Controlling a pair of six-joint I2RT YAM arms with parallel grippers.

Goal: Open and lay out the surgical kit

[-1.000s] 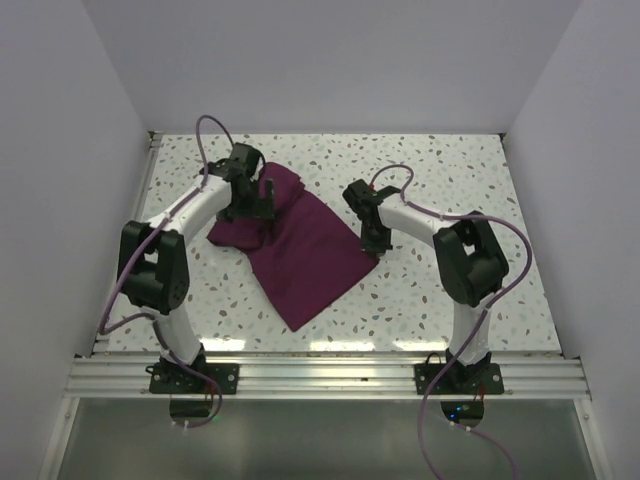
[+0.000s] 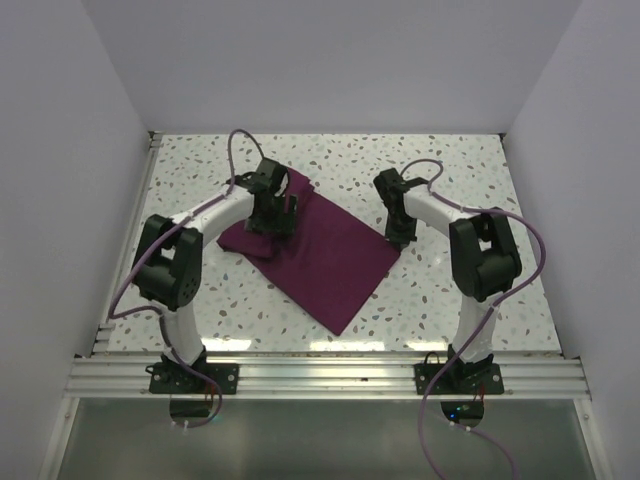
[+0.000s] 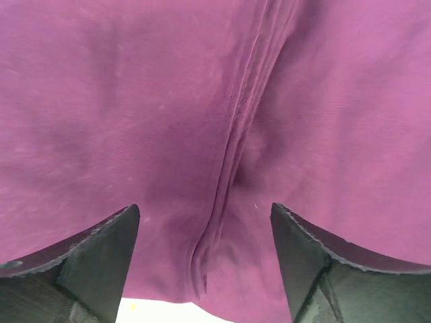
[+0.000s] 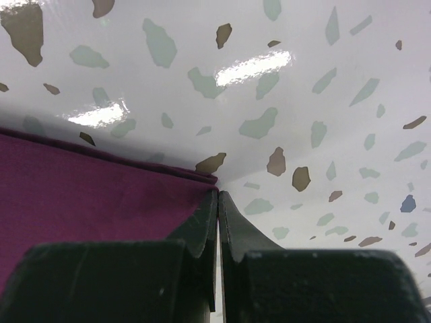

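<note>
A maroon cloth lies across the middle of the table, its right part spread flat and its left part folded over. The right gripper is shut on the cloth's right corner; a broad stretch of the cloth runs up to the fingertips. In the top view this right gripper stands at the cloth's right end. Over the folded left part, my left gripper is open, with a layered fold edge running between its fingers and nothing gripped. No instruments show; anything under the folds is hidden.
The speckled table is bare to the right of the cloth and along the front left. Pale walls stand at both sides and behind. A metal rail runs along the front edge.
The right gripper has moved right, drawing the cloth's corner with it, and the cloth's front corner has shifted right too. The left gripper has moved right and toward the front, still open.
</note>
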